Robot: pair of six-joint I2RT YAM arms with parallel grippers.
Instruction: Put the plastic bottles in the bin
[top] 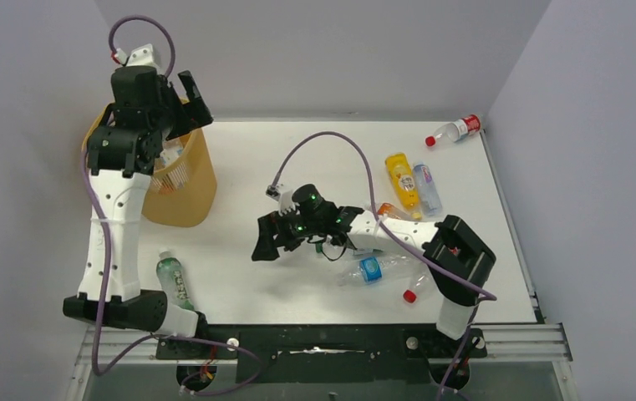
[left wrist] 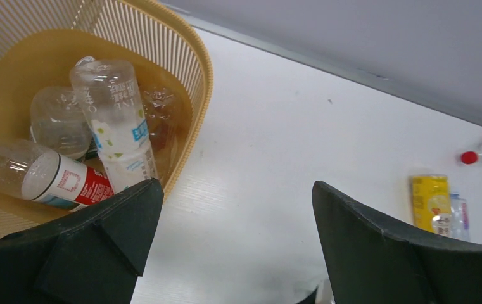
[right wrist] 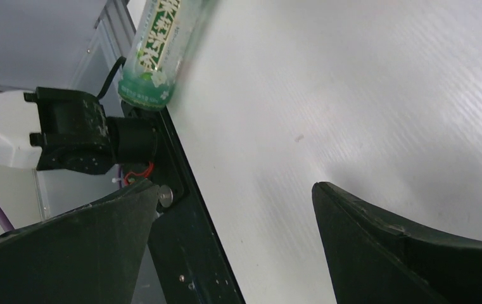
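My left gripper (top: pixel 182 109) is raised over the tan bin (top: pixel 187 196), open with nothing between its fingers; in the left wrist view, several plastic bottles (left wrist: pixel 114 120) lie inside the bin. My right gripper (top: pixel 266 238) hangs open over the table's middle, empty. A green-labelled bottle (right wrist: pixel 159 47) lies at the table's left front. On the right lie a yellow bottle (top: pixel 402 180), a light-blue bottle (top: pixel 427 190), a red-capped bottle (top: pixel 456 129) at the back, and several others near the front, partly behind the right arm, including a blue-labelled one (top: pixel 373 270).
The white table (top: pixel 272 142) is bare at back centre and front centre. Grey walls bound the sides and back; the bin stands against the left side.
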